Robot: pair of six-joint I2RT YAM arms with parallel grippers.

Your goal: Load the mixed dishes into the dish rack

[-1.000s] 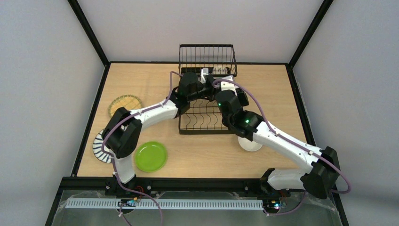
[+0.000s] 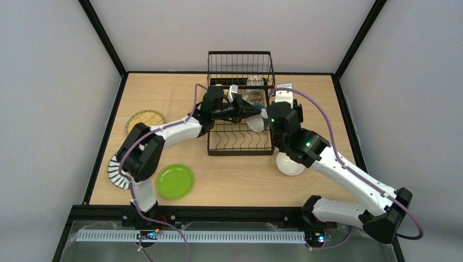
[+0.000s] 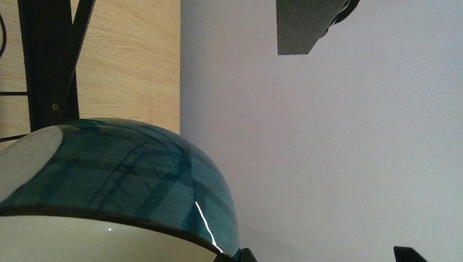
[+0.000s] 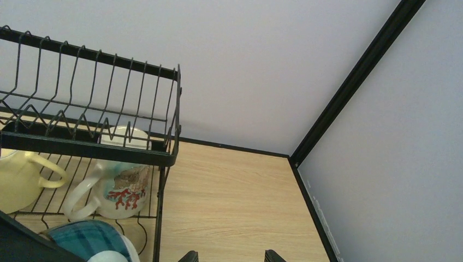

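The black wire dish rack (image 2: pixel 240 153) stands at the back centre. Above its right half my left gripper is shut at the rim of a teal cup (image 3: pixel 142 169), whose cream inside faces the bottom of the left wrist view. The cup is tilted. A yellow mug (image 4: pixel 22 180) and a white mug with red coral (image 4: pixel 123 188) sit in the rack's lower level. Just right of the rack, my right gripper is open, with nothing between its fingers. On the table lie a green plate (image 2: pixel 174 182), a white bowl (image 2: pixel 290 164), a striped plate (image 2: pixel 115 173) and a yellow-patterned plate (image 2: pixel 145 118).
The rack's upper shelf (image 4: pixel 82 146) overhangs the mugs. Front slots of the rack look empty from above. Both arms stand close together at its right side. Bare table (image 4: pixel 235 202) lies to the right of the rack, up to the back wall.
My right arm has drawn away to the right from the left gripper, uncovering the cup and the rack's right side. The left arm has shifted only slightly.
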